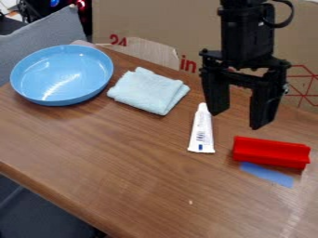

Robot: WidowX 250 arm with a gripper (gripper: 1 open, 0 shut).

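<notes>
My black gripper [241, 98] hangs open over the right half of the wooden table, its two fingers pointing down with nothing between them. Below it and a little to the left lies a white tube [202, 131]. A red oblong object [270, 152] lies below and to the right, beside a flat blue piece [266, 172]. A folded pale-blue cloth [148, 90] sits left of the gripper, and a blue bowl [59, 72] is at the far left.
A cardboard sheet [151, 25] stands along the back. The front and middle of the wooden table [137, 186] are bare. Dark clutter lies beyond the table's left edge.
</notes>
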